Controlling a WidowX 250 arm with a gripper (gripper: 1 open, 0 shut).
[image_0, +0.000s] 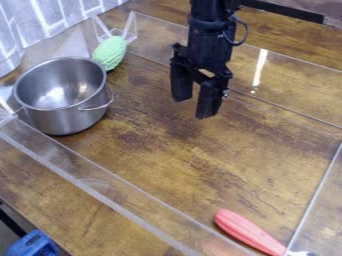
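Note:
The black arm comes down from the top centre of the camera view to the gripper (197, 88), whose two dark fingers stand apart, open above the wooden surface. Nothing shows between them. To its left a steel pot (60, 95) stands on the wood. A pale green object (112, 48) lies behind the pot at the upper left. A pink-red handled object (247, 230) lies at the lower right, far from the gripper.
Clear low walls or strips (134, 210) border the wooden surface (174, 170). A blue object (34, 247) sits at the bottom left corner. The middle and right of the surface are otherwise clear.

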